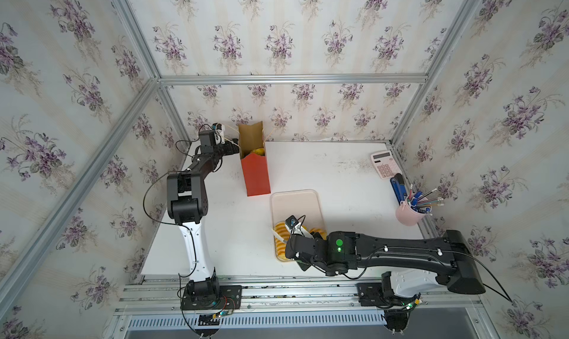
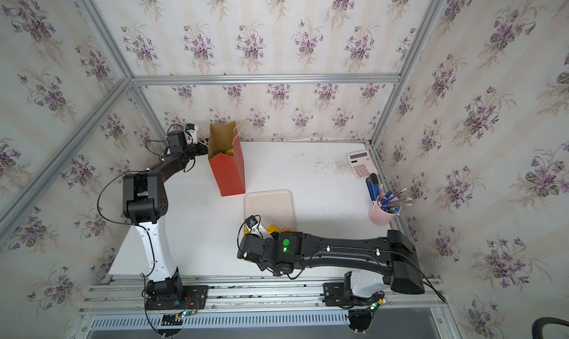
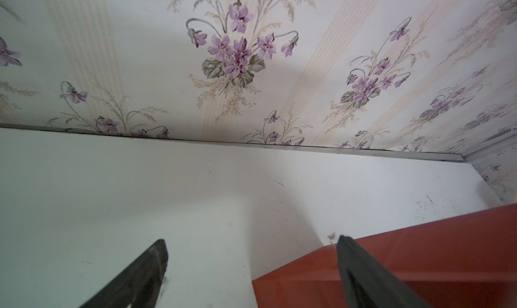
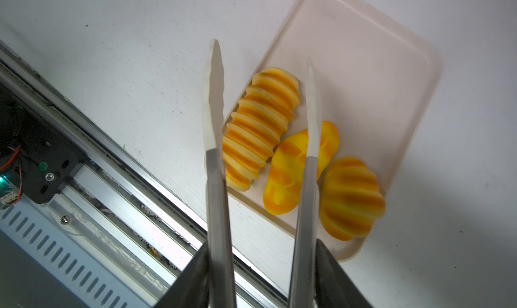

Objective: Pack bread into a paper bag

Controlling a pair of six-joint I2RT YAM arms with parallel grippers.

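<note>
The red paper bag (image 1: 256, 176) stands upright with its mouth open, and a yellow piece (image 1: 259, 152) shows inside. Beside its left side is my left gripper, open; its fingers are wide apart, the right one overlapping the bag in the left wrist view. In the right wrist view my right gripper is open over the tray (image 4: 371, 44), its long pale fingers parted. A long ridged bread (image 4: 261, 127) shows between them. The right finger crosses in front of the yellow bread (image 4: 285, 173). A round ridged bread (image 4: 352, 197) lies right of it.
Bare table lies between the bag and the calculator (image 1: 385, 164) at the far right. A pink pen cup (image 1: 410, 213) stands near the right edge. The metal rail (image 4: 97, 135) runs along the table's front. The tray's far half is empty.
</note>
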